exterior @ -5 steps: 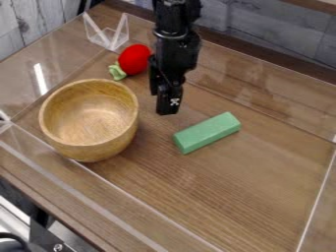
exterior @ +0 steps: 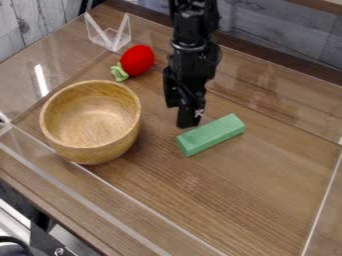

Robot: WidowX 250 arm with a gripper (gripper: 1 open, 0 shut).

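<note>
My black gripper [exterior: 186, 96] hangs at the upper middle, low over the wooden table, between a tan bowl [exterior: 91, 135] at the left and a green block [exterior: 210, 134] at the right. Its fingers point down; I cannot tell whether they are open or shut. A red object [exterior: 135, 59] with a small green part lies at the upper left, behind and left of the gripper.
The table [exterior: 254, 200] is otherwise clear at the right and front. A clear plastic object [exterior: 106, 27] sits at the back left, near the table's edge.
My gripper has moved slightly to the right, toward the green block's side. The bowl, block and red object look unmoved.
</note>
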